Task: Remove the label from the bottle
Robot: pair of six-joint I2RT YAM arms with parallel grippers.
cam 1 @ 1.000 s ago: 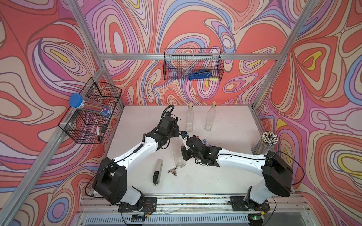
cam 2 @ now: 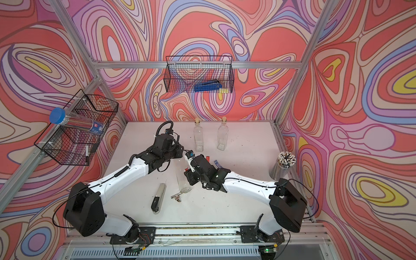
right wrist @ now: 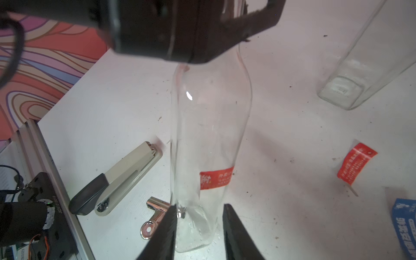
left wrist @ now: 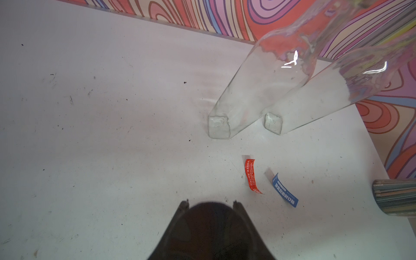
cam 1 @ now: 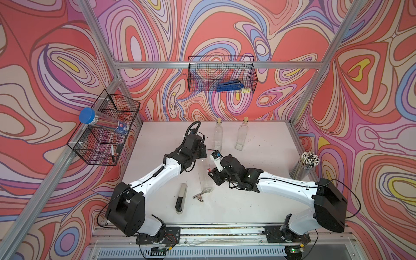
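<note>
A clear glass bottle (right wrist: pixel 208 121) hangs or stands upright over the table, its base close to the tabletop; I cannot tell whether it touches. My left gripper is shut on its top end, a dark round shape between the fingers. A short red label (right wrist: pixel 216 178) sticks to the lower part of the bottle, reaching its right edge. My right gripper is open, its fingertips appearing on either side of the bottle just below the label. Nothing is clamped between them, and how close they are in depth is unclear.
A red strip (left wrist: pixel 251 175) and a blue strip (left wrist: pixel 284 190) lie loose on the table. Two corked bottles (cam 1: pixel 218 137) stand behind. A stapler (right wrist: pixel 114 179) and a metal clip (right wrist: pixel 153 218) lie near the bottle's base. A container of sticks (cam 1: pixel 308 160) is far right.
My right arm's elbow has swung to the right and its wrist has shifted and turned slightly, covering the loose strips in the top left view. Left arm and bottle hold nearly still.
</note>
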